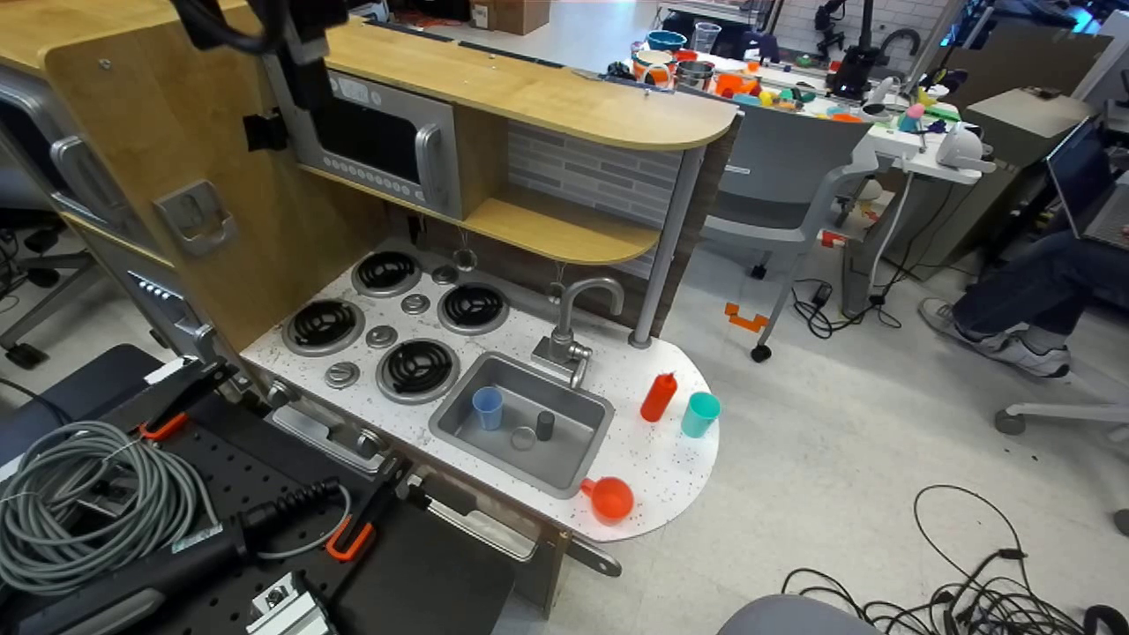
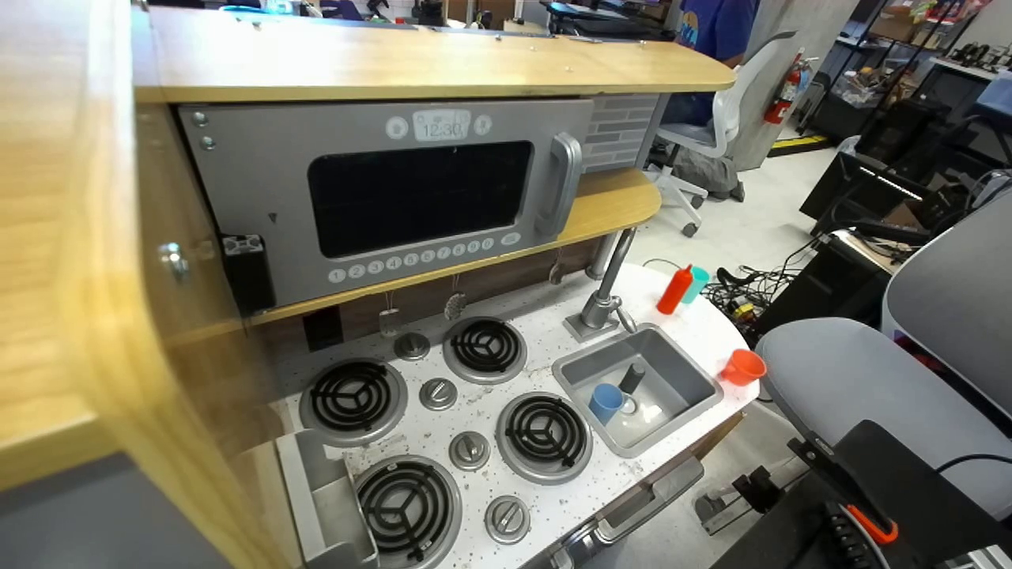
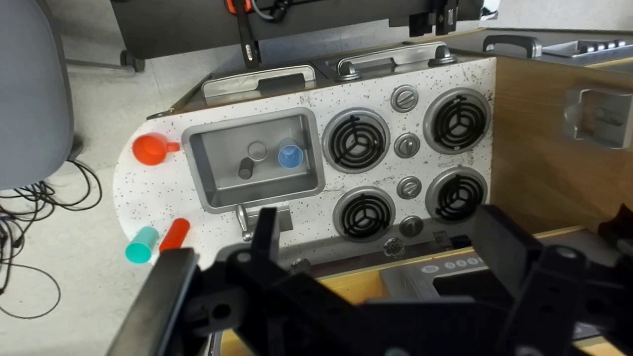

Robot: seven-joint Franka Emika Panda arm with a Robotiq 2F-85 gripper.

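Note:
My gripper is open in the wrist view, its two dark fingers (image 3: 268, 234) wide apart and nothing held between them. It hangs high above the toy kitchen; exterior view 1 shows part of it at the top left, in front of the microwave (image 1: 365, 138). A blue cup (image 3: 291, 155) and a small dark cylinder (image 3: 246, 168) are in the grey sink (image 3: 222, 199). On the counter's rounded end are an orange-red cup with a handle (image 3: 150, 149), a red bottle (image 3: 175, 234) and a teal cup (image 3: 141, 244). Exterior view 2 does not show the gripper.
A faucet (image 1: 571, 323) rises behind the sink. Several burners (image 2: 545, 428) and knobs cover the rest of the counter (image 1: 482, 349). The wooden top shelf (image 1: 529, 79) and side panel (image 1: 201, 138) bound the space. Loose cables (image 1: 958, 577) lie on the floor.

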